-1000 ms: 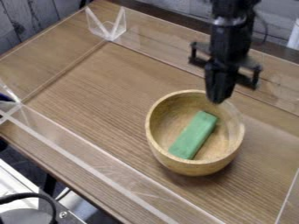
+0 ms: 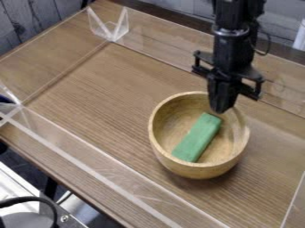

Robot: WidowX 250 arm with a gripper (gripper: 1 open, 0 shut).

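Note:
A tan round bowl (image 2: pixel 167 134) stands on the wooden table, a green oblong block (image 2: pixel 197 136) lying inside it. My black gripper (image 2: pixel 224 97) hangs just over the bowl's back right part, above the block and apart from it. Its fingers look close together, with nothing visible between them, though the tips are small and blurred.
The wooden table (image 2: pixel 84 98) is mostly clear to the left of the bowl. Clear plastic edging runs along the back and sides. A dark round object (image 2: pixel 30 203) sits at the bottom left corner.
The arm and gripper show more sharply now and sit slightly differently above the bowl. The bowl and green block have not visibly moved.

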